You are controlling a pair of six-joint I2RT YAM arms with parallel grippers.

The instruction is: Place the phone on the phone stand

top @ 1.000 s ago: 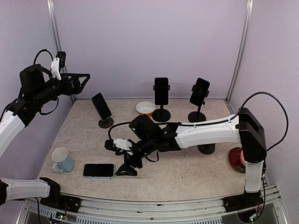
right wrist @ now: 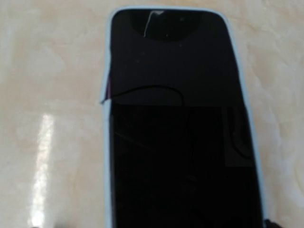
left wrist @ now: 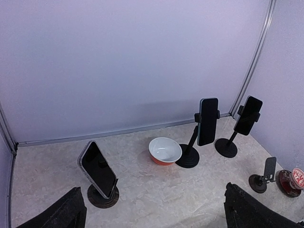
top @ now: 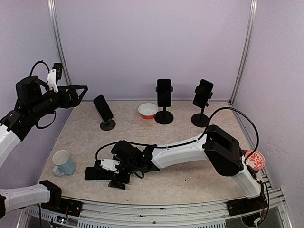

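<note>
A dark-screened phone in a pale blue case lies flat at the front left of the table; it fills the right wrist view. My right gripper is low over its right end, open, partly hiding it. My left gripper hangs raised at the left, open. A small empty stand shows at the right in the left wrist view; the right arm covers that area in the top view. Three other stands at the back hold phones.
A blue mug sits left of the phone. A white-and-orange bowl is at the back middle. A red patterned object is at the right edge. The table's middle is fairly clear.
My right gripper has moved down and left onto the phone's right end, with its arm lower. My left arm has shifted slightly leftward and down.
</note>
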